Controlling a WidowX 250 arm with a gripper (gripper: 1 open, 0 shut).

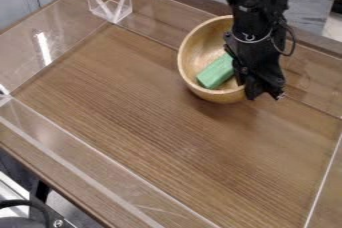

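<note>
My black gripper point(257, 79) reaches down from the top over a yellow-tan bowl point(197, 57) at the upper right of the table. It is shut on the right side of the bowl, though its fingertips are hard to make out. A green block point(215, 69) lies inside the bowl on the left, partly hidden by the gripper.
The wooden table point(147, 152) is clear across the middle and front. A clear plastic holder point(110, 4) stands at the back left. Black cables lie at the lower left edge.
</note>
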